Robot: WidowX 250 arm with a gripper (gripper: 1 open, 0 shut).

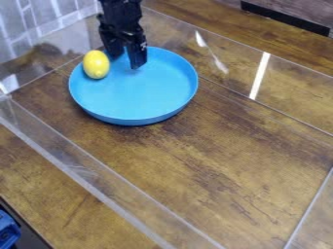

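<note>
A yellow oval object [95, 64] sits on the left side of a round blue plate [143, 97]. My black gripper [125, 53] is over the back part of the plate, just right of the yellow object. Its fingers point down and look apart, with nothing visible held between them.
A wooden table [221, 175] surrounds the plate, with wide free room at the front and right. Clear panels edge the back and left. A blue item [7, 231] is partly in view at the lower left corner.
</note>
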